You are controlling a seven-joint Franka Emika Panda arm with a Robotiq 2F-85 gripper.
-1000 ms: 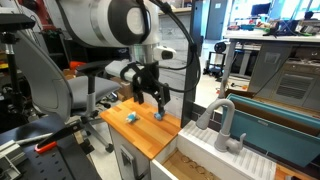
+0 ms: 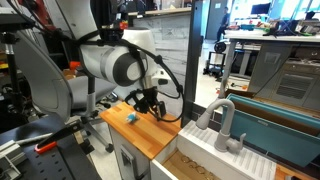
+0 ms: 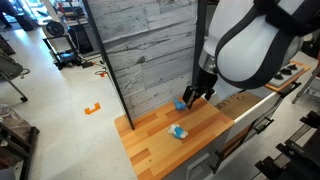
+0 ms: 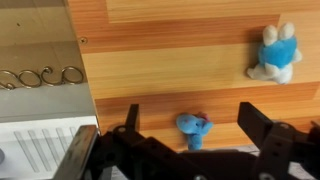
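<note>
In the wrist view my gripper is open, its dark fingers spread wide on either side of a small blue toy (image 4: 193, 127) with a reddish part. The toy appears below the fingertips on the wooden top. From the second exterior view, the gripper (image 3: 187, 94) hangs just above that blue toy (image 3: 180, 105); in the first exterior view the gripper (image 2: 160, 108) largely hides it. A blue-and-white plush toy (image 4: 275, 55) lies apart on the same wooden surface (image 3: 150, 132), nearer the free side.
An open drawer (image 2: 195, 172) shows beside the wooden top. A white curved tap-like fixture (image 2: 225, 120) stands near the surface, and a grey plank wall (image 3: 150, 55) rises behind it. Bare wood surrounds both toys.
The arm has come down and reached toward the blue toy, which was plainly visible below the gripper before and is now mostly covered in the first exterior view. The plush toy stays put.
</note>
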